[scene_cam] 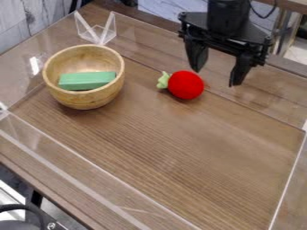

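Note:
My black gripper (222,54) hangs at the top right over the wooden table, its two fingers spread apart with nothing visible between them. Just below and left of it lies a red round object with a pale green tip (185,85). On the left, a tan bowl (110,95) holds a green block (84,81).
The table (168,171) is bare across the front and right. Clear plastic pieces (96,30) stand at the back left edge. A dark cable or part (30,216) shows at the bottom left corner.

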